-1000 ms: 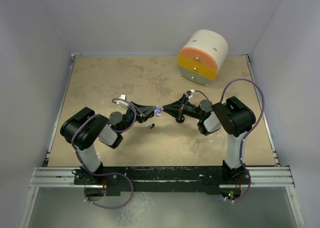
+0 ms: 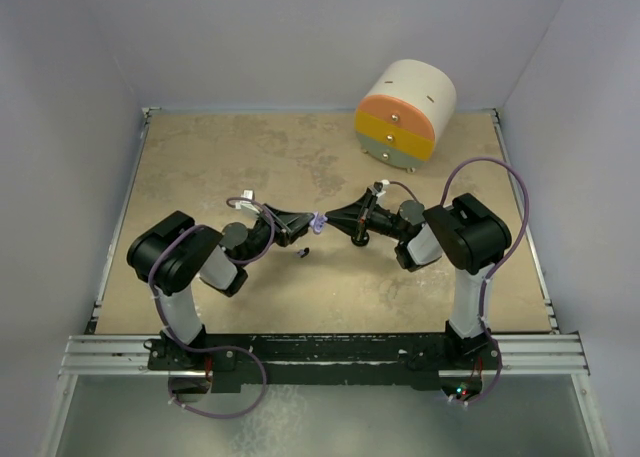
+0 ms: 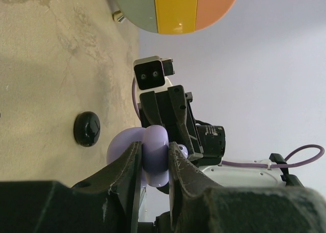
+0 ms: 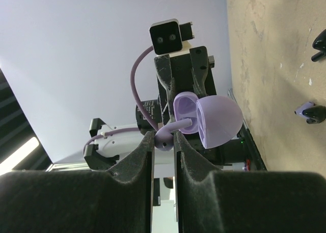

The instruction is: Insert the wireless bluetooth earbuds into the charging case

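The lilac charging case is between the two grippers at the centre, lid open, held by my left gripper. My right gripper is shut on a lilac earbud, its stem pointing into the case. In the left wrist view the case is in front of the earbud, partly hiding it. On the table below lie a small dark-and-lilac piece and, farther right, a black object, partly under the right arm in the top view.
A cylindrical cabinet with orange, yellow and green front stands at the back right. The back left and front middle of the table are clear. Walls enclose the table.
The left arm has shifted very slightly at its elbow. The right arm and the held pieces look nearly unchanged.
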